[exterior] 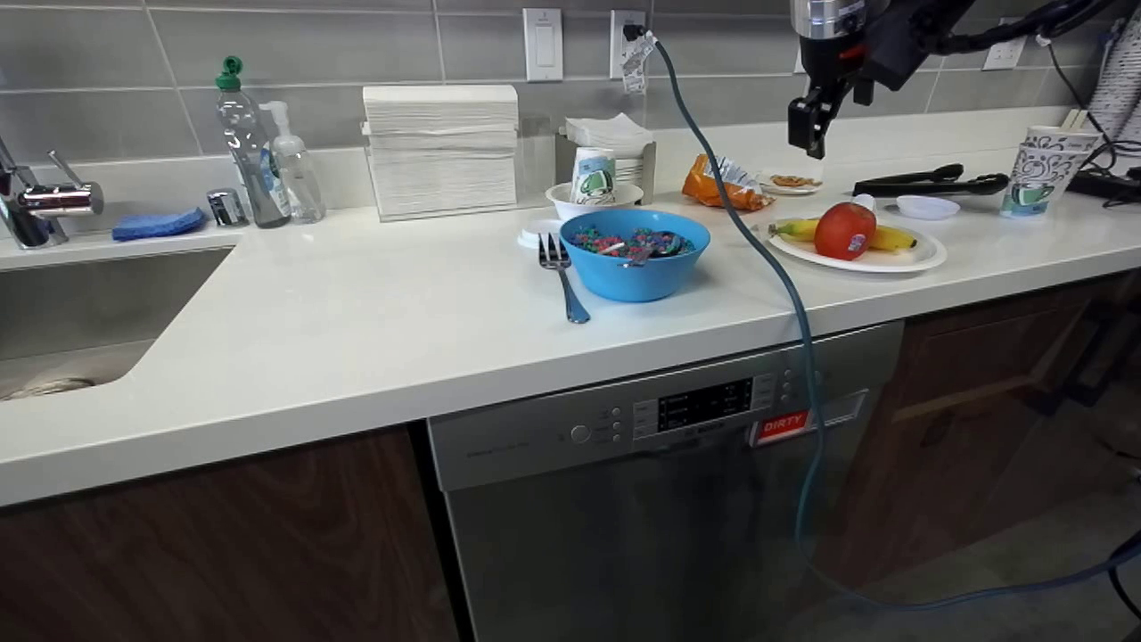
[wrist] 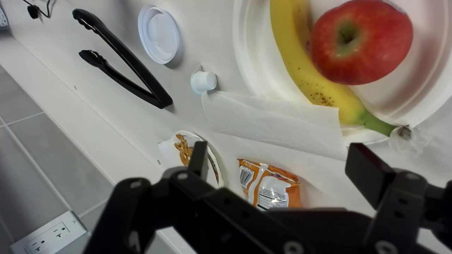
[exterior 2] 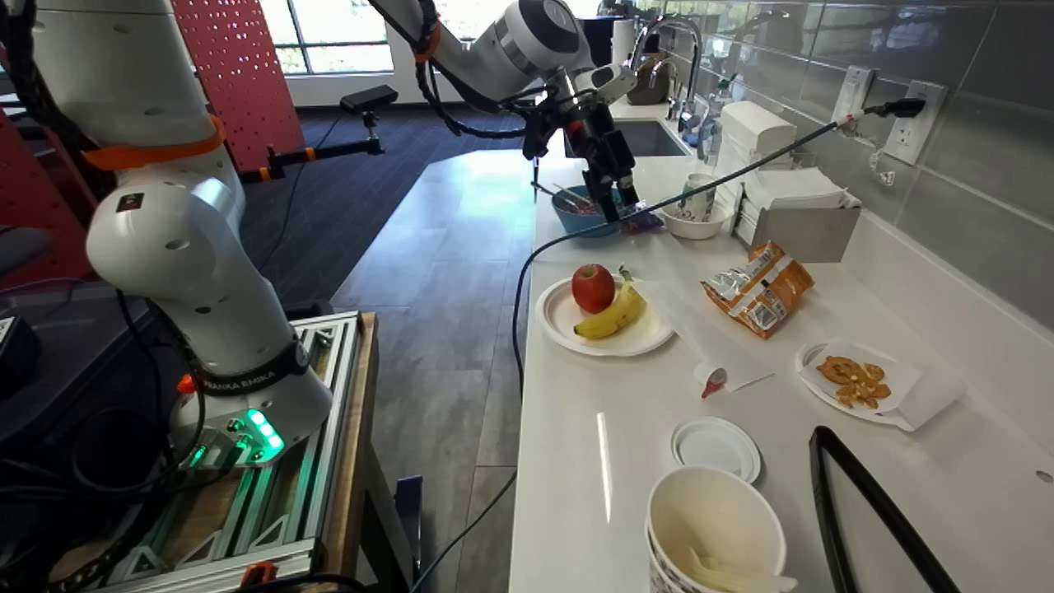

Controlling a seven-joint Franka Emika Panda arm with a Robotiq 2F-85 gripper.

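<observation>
My gripper stands open above the counter, its two dark fingers wide apart with nothing between them. Below it in the wrist view lie an orange snack bag [wrist: 271, 186] and a white paper sleeve [wrist: 275, 120]. A white plate [wrist: 248, 46] holds a red apple [wrist: 362, 42] and a yellow banana [wrist: 296, 63], off beyond the fingertips. In exterior view 1 the gripper [exterior: 808, 127] hangs over the counter's back part, higher than the plate [exterior: 925, 257] and the bag [exterior: 718, 182], touching neither.
A blue bowl of wrapped candy [exterior: 631, 273] sits beside a fork [exterior: 567, 280]. Black tongs [wrist: 127, 63], a small white lid [wrist: 159, 34] and a plate of pretzels [exterior 2: 855, 380] are nearby. A cable [exterior: 749, 235] crosses in front of the counter. The left counter has soap bottles, a blue sponge and a stack of paper towels along its back.
</observation>
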